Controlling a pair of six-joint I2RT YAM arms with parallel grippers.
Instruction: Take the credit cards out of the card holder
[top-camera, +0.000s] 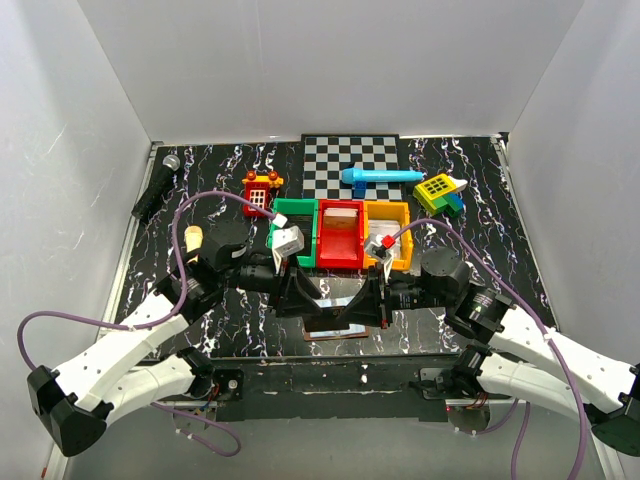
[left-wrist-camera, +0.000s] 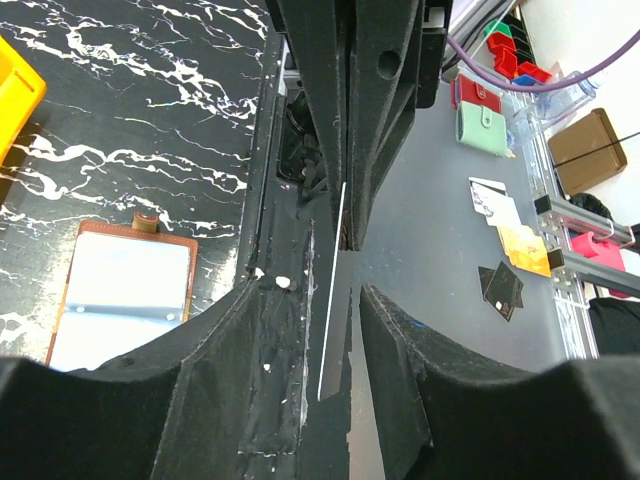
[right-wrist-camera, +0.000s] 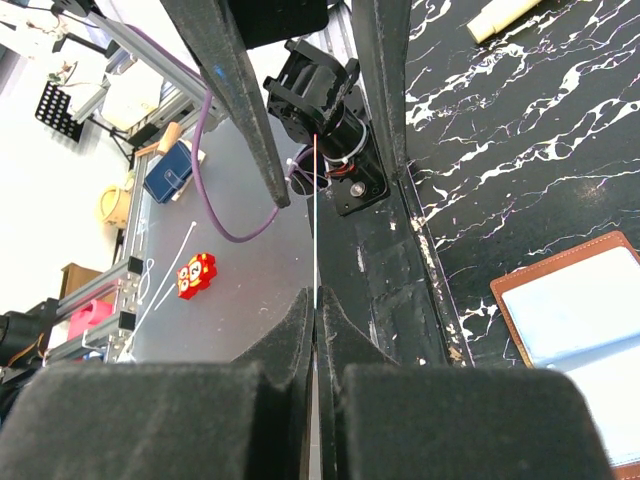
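Observation:
A thin dark card (left-wrist-camera: 335, 310) is seen edge-on in both wrist views, pinched by my right gripper (top-camera: 342, 312), whose fingers are shut on it. My left gripper (top-camera: 312, 304) stands part open around the card's free end, its fingers on either side with gaps in the left wrist view. The brown card holder (top-camera: 338, 335) with white inner panels lies open on the table below both grippers, partly hidden by them in the top view.
Green (top-camera: 281, 235), red (top-camera: 340, 250) and yellow (top-camera: 401, 257) trays stand behind the grippers, with a checkerboard (top-camera: 330, 160), toys and a microphone (top-camera: 152, 188) farther back. The table's front edge is close below.

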